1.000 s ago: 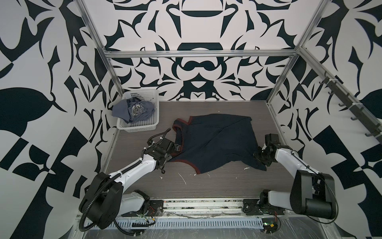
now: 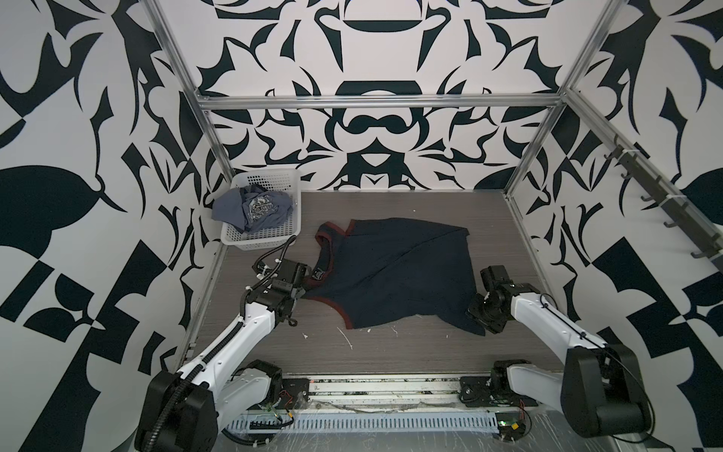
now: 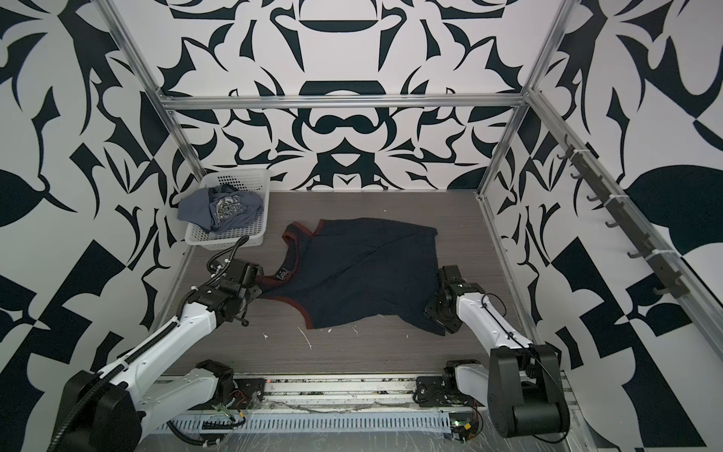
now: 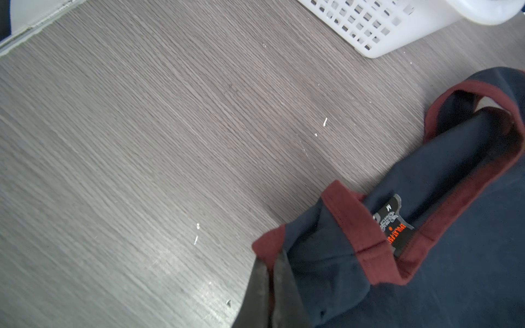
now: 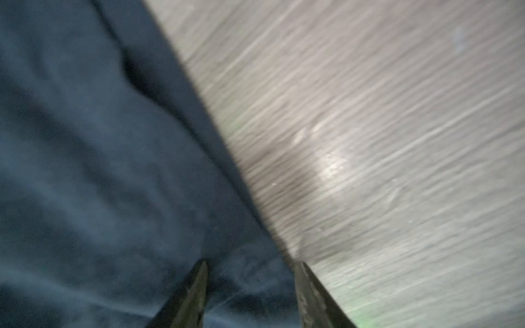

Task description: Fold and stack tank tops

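A navy tank top (image 2: 399, 263) with red trim lies spread on the table, neckline and armholes to the left, hem to the right. My left gripper is shut on a red-edged shoulder of it, beside the neck label (image 4: 396, 224). My right gripper is at the bottom right corner of the hem, fingers apart over the blurred cloth edge; nothing clearly held between them.
A white basket (image 2: 260, 242) with grey-blue crumpled clothing (image 2: 248, 207) stands at the back left. Bare table (image 2: 414, 350) shows around the tank top. Patterned walls enclose the space.
The tank top has shifted to the left and a little toward the front, along with my left gripper. My right gripper has also moved left and toward the front.
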